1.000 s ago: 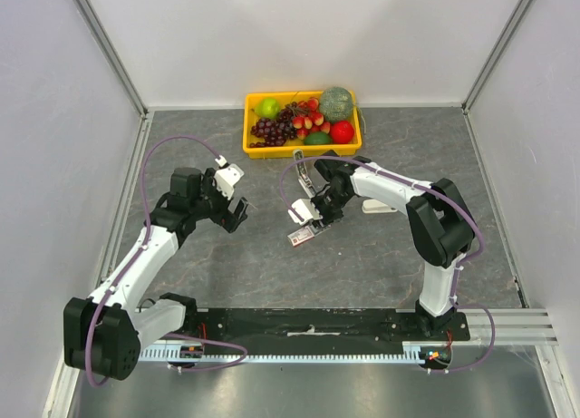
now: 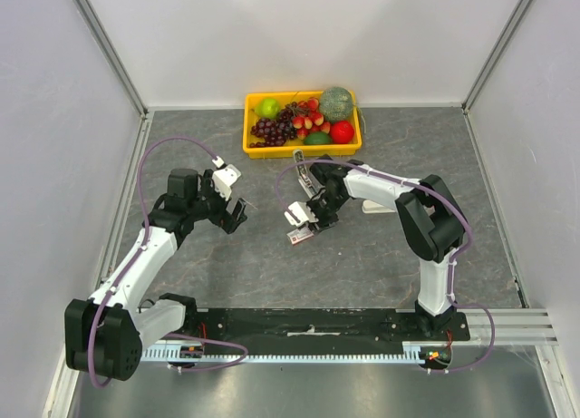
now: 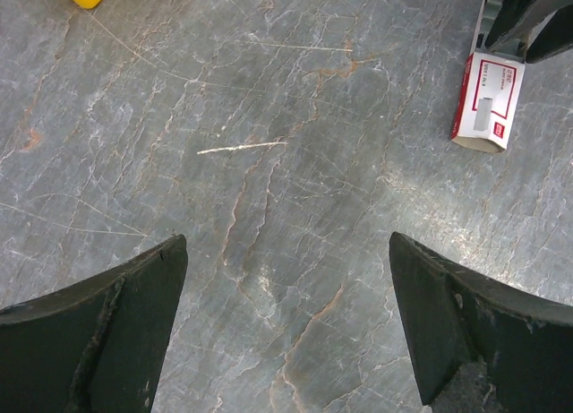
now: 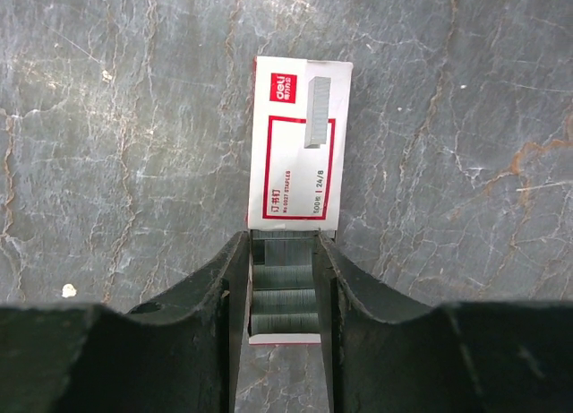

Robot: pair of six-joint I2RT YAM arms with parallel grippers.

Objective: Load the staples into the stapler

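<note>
The staple box, white with red print, lies open on the table, rows of staples showing in its tray; it is also at the upper right of the left wrist view (image 3: pixel 483 104). My right gripper is right over the tray, fingers apart at either side of the staples, open. My left gripper stands open over bare table, left of the box. The stapler (image 2: pixel 303 171) stands just behind my right gripper in the top view, partly hidden by the arm.
A yellow crate (image 2: pixel 254 141) of fruit sits at the back. A pale flat object (image 2: pixel 377 207) lies under the right arm's side. The table's left middle and front are clear.
My right arm has shifted slightly toward the front, over the staple box. The left arm has stayed where it was.
</note>
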